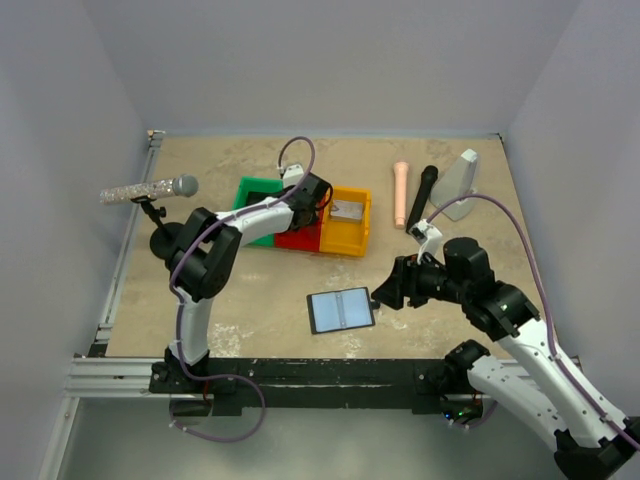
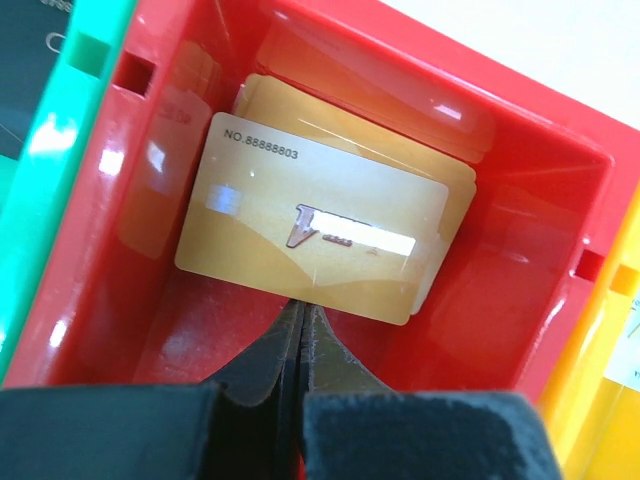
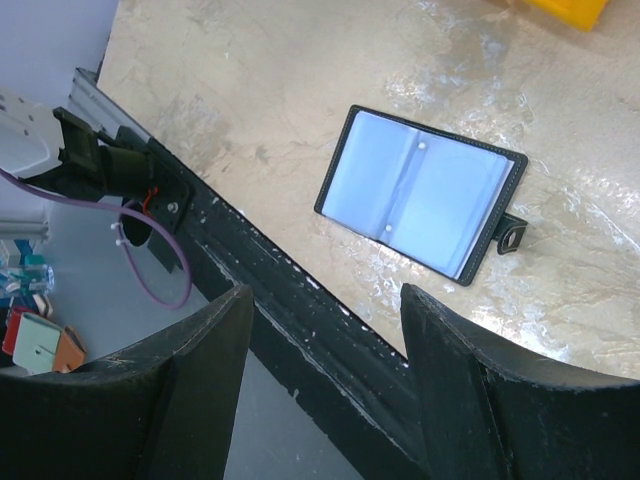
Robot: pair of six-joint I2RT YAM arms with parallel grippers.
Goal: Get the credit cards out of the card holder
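Note:
In the left wrist view, gold credit cards [image 2: 310, 210] lie stacked at the far end of a red compartment [image 2: 540, 250]. My left gripper is shut, its tips at the lower edge of the top card; whether they touch is unclear. From the top view it covers much of the red bin [image 1: 298, 240]. A small folder-like holder [image 1: 340, 310] with pale sleeves lies on the table's front half. My right gripper hangs open near it, empty.
Green [image 1: 245, 200] and yellow [image 1: 345, 240] bins flank the red one. Two microphone-like sticks [image 1: 400, 190] and a pale wedge [image 1: 458, 185] stand at back right, a glittery microphone on a stand [image 1: 150, 190] at left. The table's front left is clear.

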